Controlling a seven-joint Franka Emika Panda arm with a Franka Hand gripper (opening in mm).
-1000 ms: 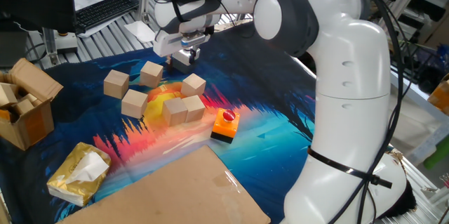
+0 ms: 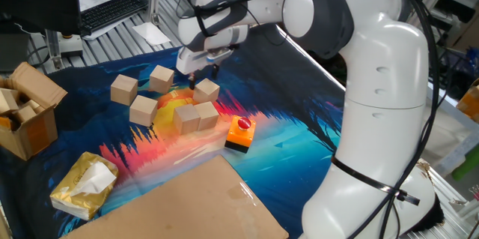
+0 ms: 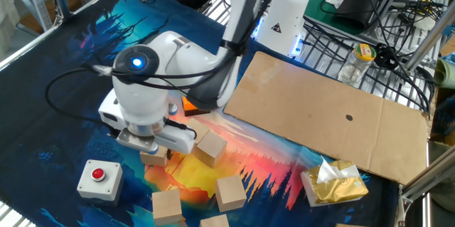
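Note:
My gripper point(image 2: 203, 78) hangs over the far side of the mat with its two dark fingertips apart, and nothing shows between them. Just below and beside it sits a wooden cube point(image 2: 206, 91); in the second view this cube point(image 3: 154, 158) is partly covered by the gripper's body. A second cube point(image 2: 186, 120) and a third cube point(image 2: 206, 116) stand side by side. Farther left are three others: a cube point(image 2: 124, 89), a cube point(image 2: 161, 79) and a cube point(image 2: 143, 110).
An orange box with a red button point(image 2: 240, 133) stands right of the cubes. A grey red-button box point(image 3: 100, 182) shows in the second view. A tissue pack point(image 2: 84, 186), a cardboard sheet point(image 2: 183, 205) and an open carton point(image 2: 28, 123) lie around. The mat's right side is clear.
Over the last second my gripper has moved right and lower, toward the far right cube. The cubes have not moved.

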